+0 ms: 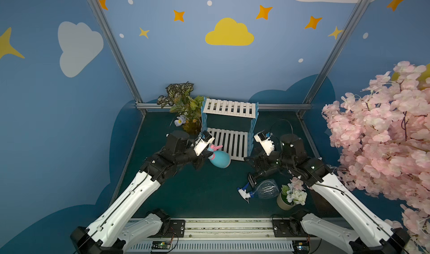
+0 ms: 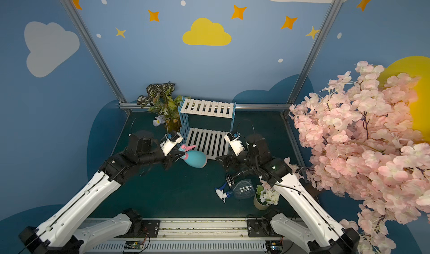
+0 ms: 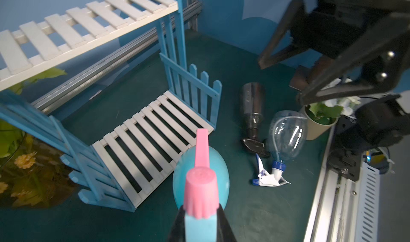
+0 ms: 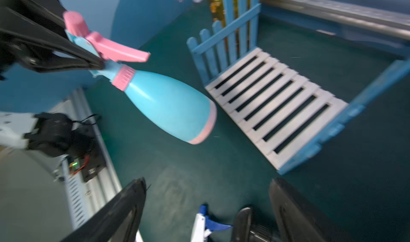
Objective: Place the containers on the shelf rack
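Observation:
A turquoise and pink spray-type watering can (image 4: 166, 105) hangs in front of the shelf's lower tier, with my left gripper shut on its neck, below the pink head. The two-tier shelf has blue fenced sides and white slats; its lower tier (image 4: 273, 101) and upper tier (image 1: 229, 106) are bare. My right gripper stands open to the right of the can, in front of the shelf, holding nothing.
A clear spray bottle (image 3: 286, 135), a dark bottle (image 3: 252, 105) and a flower pot (image 1: 286, 202) occupy the right front. Plants (image 1: 185, 106) stand left of the shelf; pink blossom fills the right side.

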